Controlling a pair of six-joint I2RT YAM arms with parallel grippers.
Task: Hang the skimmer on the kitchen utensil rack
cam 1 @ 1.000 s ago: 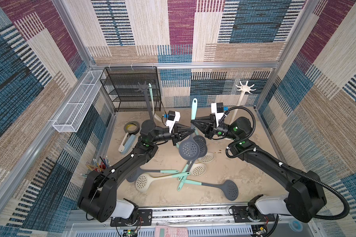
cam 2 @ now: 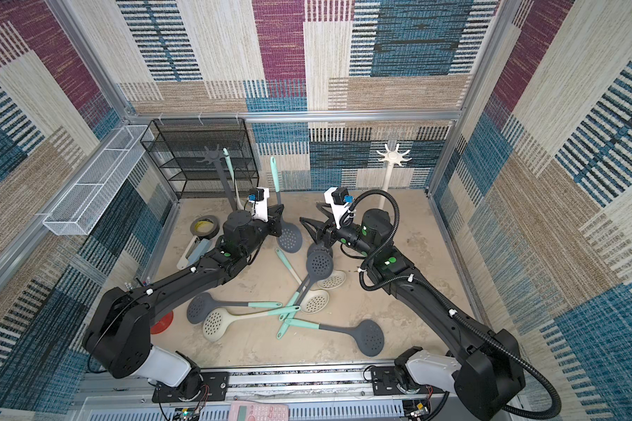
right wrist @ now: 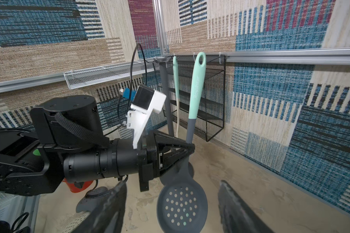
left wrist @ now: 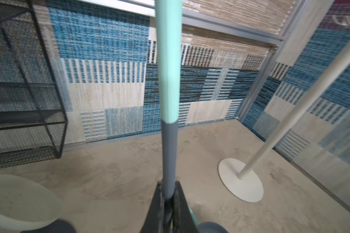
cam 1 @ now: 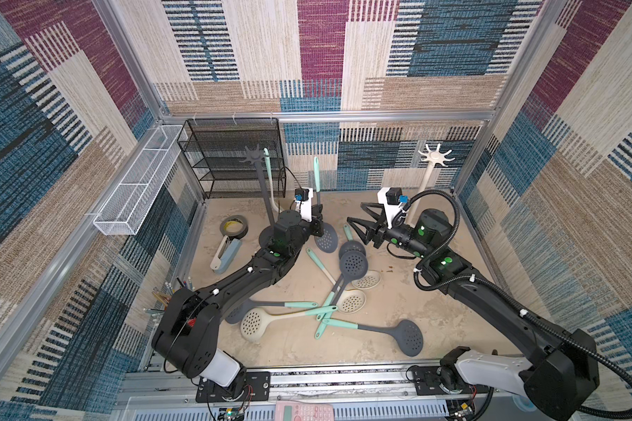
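Note:
The grey skimmer (right wrist: pixel 182 211) with a mint handle (right wrist: pixel 198 83) stands upright, head down. My left gripper is shut on its grey shaft, just above the head. In the left wrist view the skimmer's handle (left wrist: pixel 169 62) rises from between the fingertips. My right gripper (cam 1: pixel 359 216) stands open to the right of the skimmer, its fingers (right wrist: pixel 114 209) spread and apart from it. At the back left stands the dark utensil rack (cam 1: pixel 255 157), with a mint-handled utensil (cam 1: pixel 268 165) hanging on it. A cream utensil rack (cam 1: pixel 435 155) stands empty at the back right.
Several skimmers and ladles lie across the middle and front, including a grey one (cam 1: pixel 408 337) and a cream one (cam 1: pixel 253 323). A black mesh shelf (cam 1: pixel 235 186) stands behind the dark rack. Tape (cam 1: pixel 234 226) lies at left. Right-hand table is mostly clear.
The right gripper has opened and let go of the handle. My left gripper has carried the skimmer leftward and back, away from it, and turned toward the back; the right one has shifted slightly right.

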